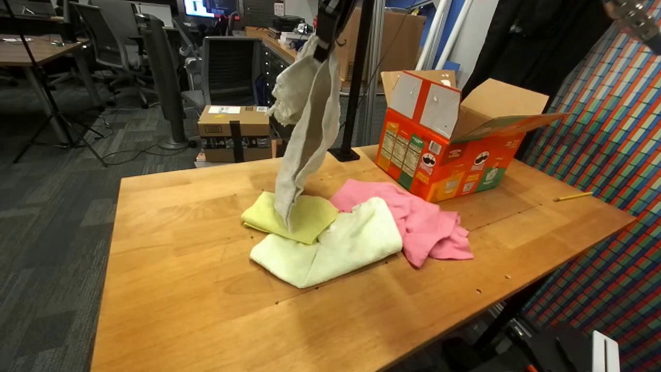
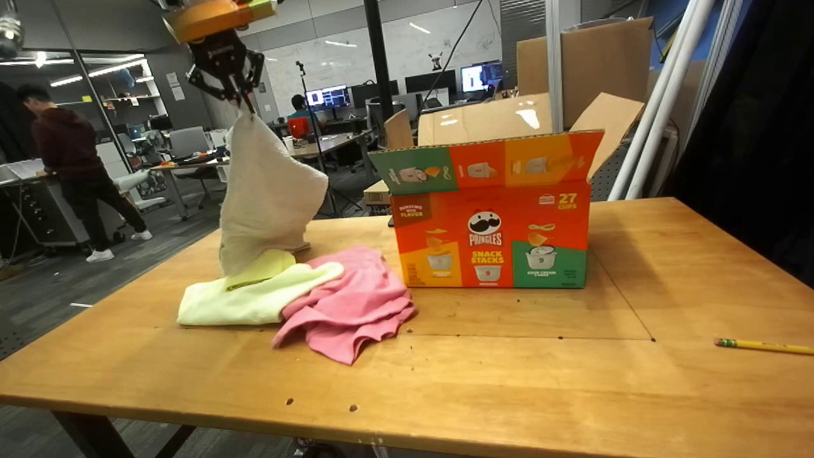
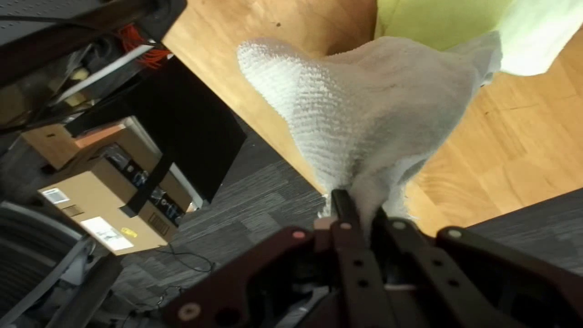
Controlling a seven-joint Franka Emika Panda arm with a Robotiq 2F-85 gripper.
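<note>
A whitish-grey cloth hangs from my gripper, which is shut on its upper end. In exterior view 2 the cloth drapes down in one broad sheet, its lower edge close to the other cloths; whether it touches them I cannot tell. The wrist view shows the cloth bunched between the fingers. Below it on the table lie a folded yellow cloth, a pale green cloth partly under it, and a crumpled pink cloth beside them.
An open-topped orange Pringles box stands on the table, its flaps spread outward. A pencil lies near the far right edge. A black post rises at the table's back. The front of the wooden table is bare.
</note>
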